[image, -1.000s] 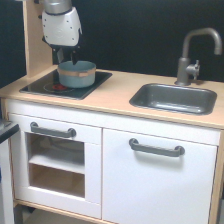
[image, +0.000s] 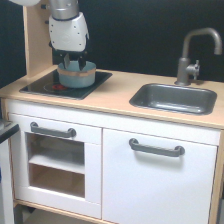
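A teal pot (image: 77, 77) sits on the black stovetop (image: 50, 88) at the left of the wooden counter. My gripper (image: 74, 62) hangs from the top of the view directly over the pot, its fingertips down at or just inside the rim. Whether it is open or shut, or touching the pot, is too small to tell.
To the right are a steel sink (image: 172, 98) and a grey faucet (image: 186, 62). Bare counter (image: 125, 95) lies between stove and sink. Below are a white cabinet door (image: 157, 180) and an open compartment with a shelf (image: 55, 160).
My gripper has come lower and slightly to the right, from above the pot down to its rim. The pot looks unmoved.
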